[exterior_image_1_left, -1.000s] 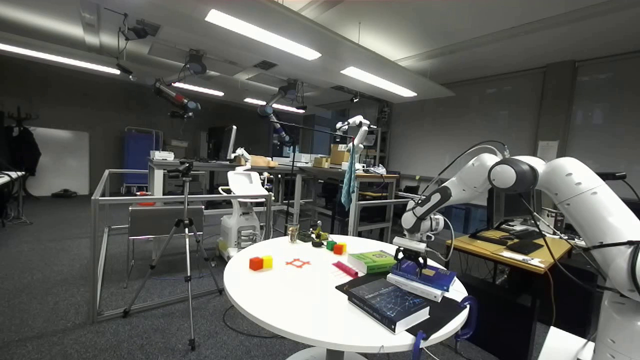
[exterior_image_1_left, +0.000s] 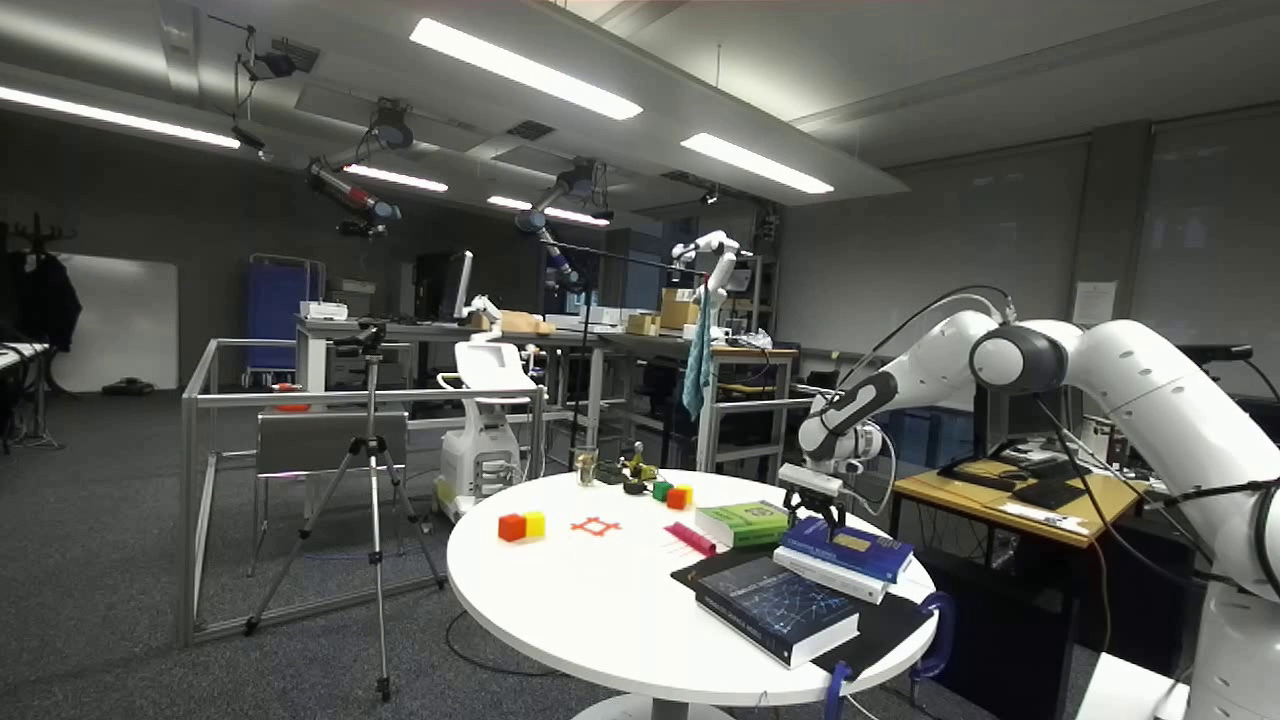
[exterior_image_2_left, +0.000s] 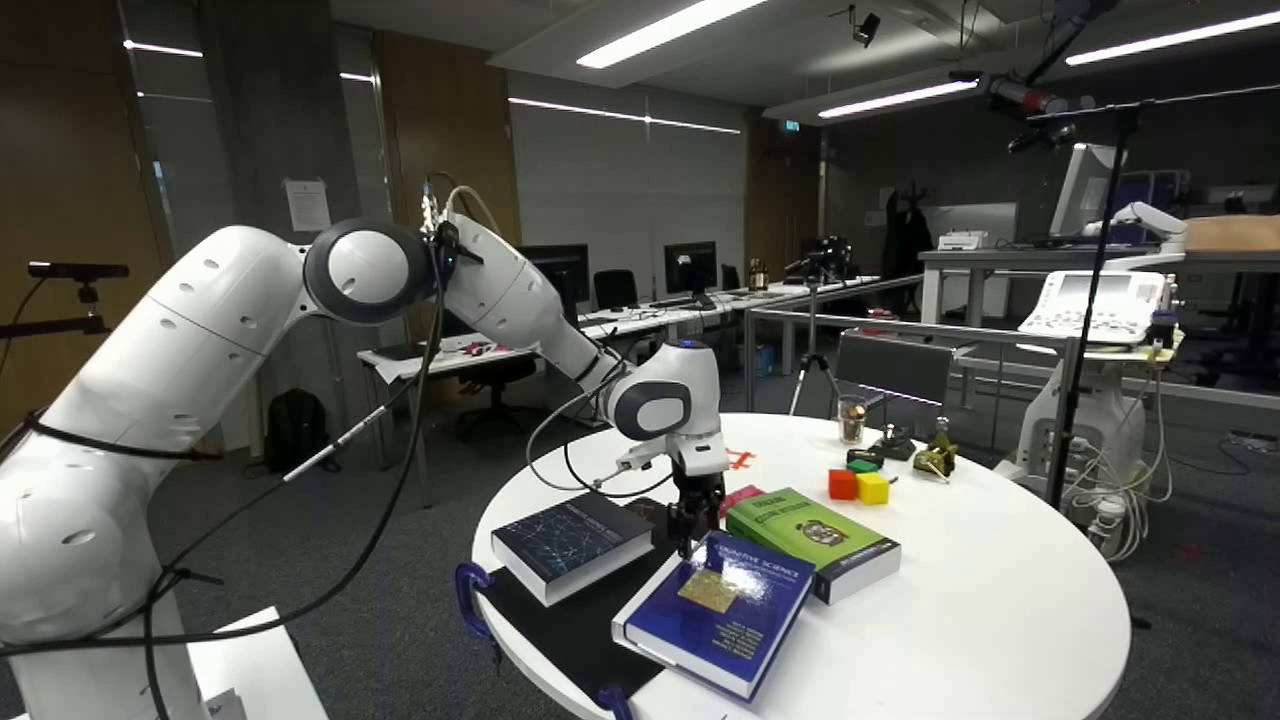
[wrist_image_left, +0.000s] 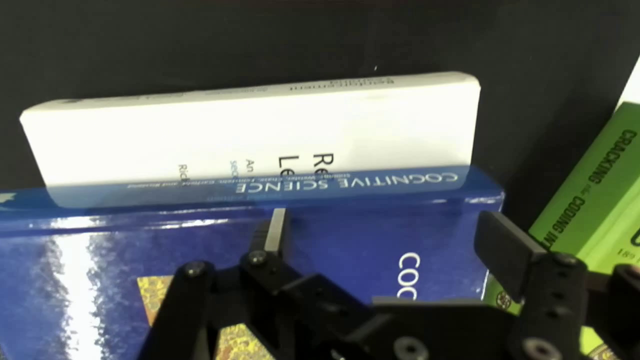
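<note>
A blue Cognitive Science book (wrist_image_left: 354, 246) lies on top of a white book (wrist_image_left: 252, 138), whose spine side sticks out from under it. My gripper is open above the blue cover, its two fingers set wide apart with only the cover visible beneath the gap. In exterior view 2 the gripper (exterior_image_2_left: 692, 528) hangs at the edge of the blue book (exterior_image_2_left: 726, 612) nearest the arm; whether the fingertips touch it cannot be told. A green book (exterior_image_2_left: 816, 534) lies right beside the blue one, and a dark book (exterior_image_1_left: 780, 606) rests flat, apart from the stack.
A black mat (exterior_image_1_left: 888, 630) lies under the books, with blue clamps (exterior_image_1_left: 942, 636) at the table edge. Coloured blocks (exterior_image_1_left: 522, 526), an orange frame shape (exterior_image_1_left: 595, 526) and a glass (exterior_image_1_left: 585, 468) stand farther off. The white table (exterior_image_1_left: 564, 600) has free room on its left.
In exterior view 1 my gripper has shifted slightly to the left and up, and its hand appears turned a little. The books look unmoved.
</note>
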